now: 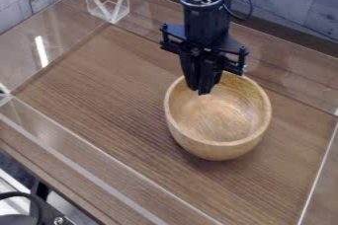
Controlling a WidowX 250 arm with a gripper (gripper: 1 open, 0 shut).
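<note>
A round pale wooden bowl sits on the wooden table, right of centre. The black gripper hangs over the bowl's back rim, pointing down. Its fingertips are dark and overlap the rim, so whether it is open, shut or touching the bowl is hard to tell.
The wooden table is clear to the left and in front of the bowl. A dark wall stands along the back. Clear plastic pieces lie at the left edge and upper left, and a dark cable or fitting is at the bottom left corner.
</note>
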